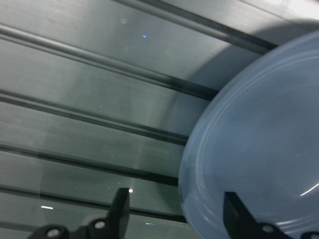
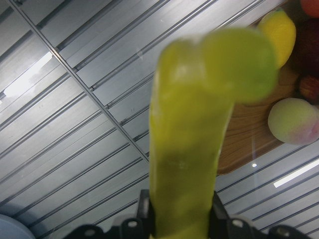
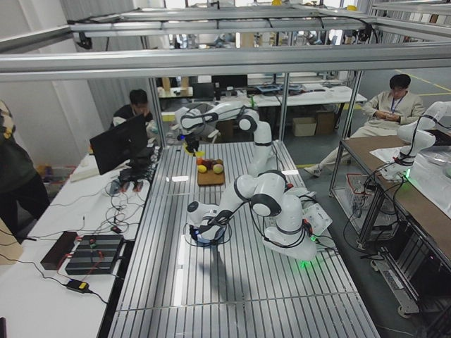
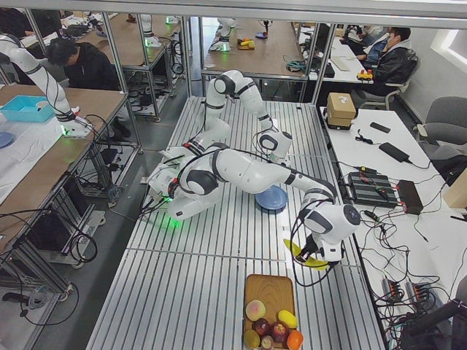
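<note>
A blue plate (image 4: 271,198) rests on the slatted metal table, filling the right of the left wrist view (image 1: 259,144). My left gripper is open just over the plate's left rim, one finger outside it and one over it, with nothing held. My right gripper is shut on a long yellow banana (image 2: 182,149), raised beside a wooden tray (image 4: 270,288). The tray holds a peach (image 4: 255,309), a lemon (image 4: 287,318), dark red fruit, an orange (image 4: 295,340) and other fruit.
The slatted table (image 4: 175,292) is clear left of the tray. Side benches with cables, boxes (image 4: 341,111) and devices line it; people sit nearby. Both arm bases stand along one edge.
</note>
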